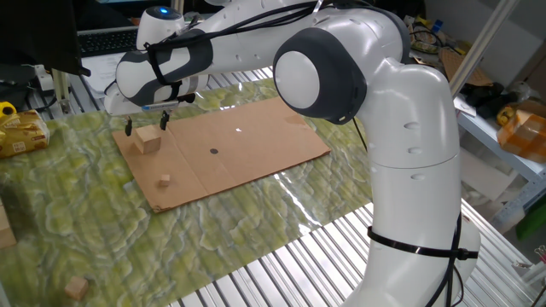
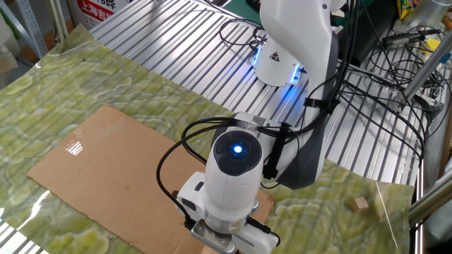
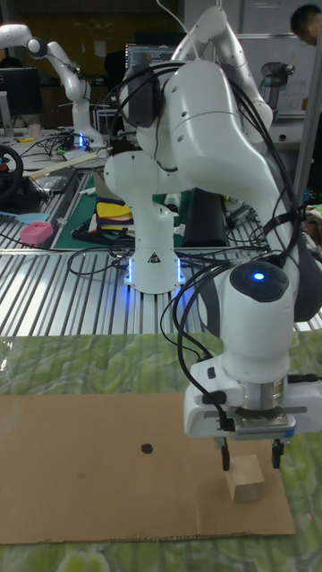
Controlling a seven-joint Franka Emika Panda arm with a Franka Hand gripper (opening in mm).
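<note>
On the cardboard sheet (image 1: 256,145) lies a wooden block (image 1: 148,141), close to one end of the sheet. My gripper (image 1: 146,125) is open above and around the block, one dark finger (image 1: 129,127) to each side. In exterior view 3 the fingertips come down to about the height of the top of the block (image 3: 247,480), and gaps show between fingers and block; whether either one touches it is hard to tell. A much smaller wooden cube (image 1: 165,180) rests on the same sheet. Exterior view 2 hides the fingers and the block behind the hand.
Another small wooden cube (image 1: 77,286) lies off the cardboard on the green marbled mat (image 1: 77,205). A yellow packet (image 1: 23,134) and some wooden pieces (image 1: 5,228) stand at the left edge. A black dot (image 1: 213,151) marks the cardboard, whose middle is clear.
</note>
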